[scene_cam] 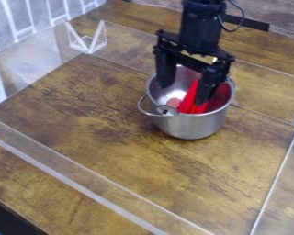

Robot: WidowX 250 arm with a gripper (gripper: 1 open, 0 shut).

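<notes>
A steel pot (186, 125) sits on the wooden table (76, 147), its handle sticking out to the left. Inside it are red items (194, 101) and a small pinkish round piece, partly hidden by my gripper (186, 81). The black gripper hangs over the pot, its two fingers spread open on either side, one toward the left rim and one toward the right.
The table is clear to the left and in front of the pot. A white wire-like object (88, 37) stands at the back left. Light edges run along the left and lower right of the table.
</notes>
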